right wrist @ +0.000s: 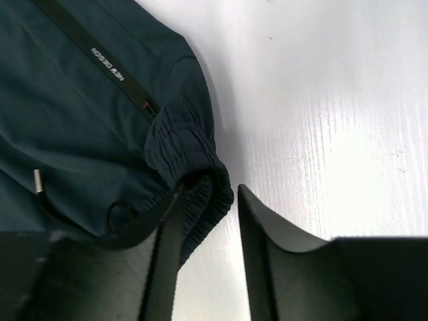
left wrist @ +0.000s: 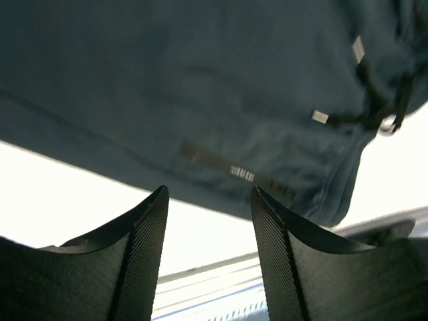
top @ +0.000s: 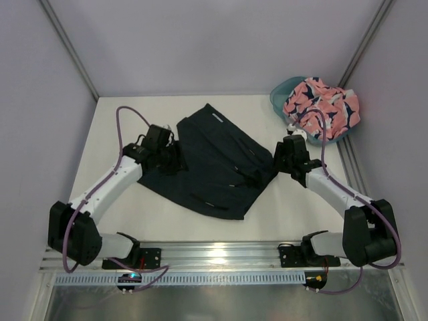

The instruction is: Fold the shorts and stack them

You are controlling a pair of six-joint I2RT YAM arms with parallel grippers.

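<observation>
Dark navy shorts (top: 217, 170) lie spread on the white table, waistband toward the right and front, legs toward the back and left. Black drawstrings (left wrist: 374, 110) loop near the waistband, and a dark zip strip (left wrist: 234, 168) runs along one side. My left gripper (top: 180, 163) hovers over the left part of the shorts; its fingers (left wrist: 148, 234) are apart with nothing between them. At the waistband's right corner is my right gripper. Its fingers (right wrist: 257, 227) stand apart, and the waistband corner (right wrist: 217, 184) shows at the gap, apparently not clamped.
A teal basin (top: 284, 93) holding a pink and navy patterned cloth (top: 321, 103) stands at the back right. Bare table (top: 120, 207) shows at the front left and along the right side. A metal rail (top: 221, 254) borders the front.
</observation>
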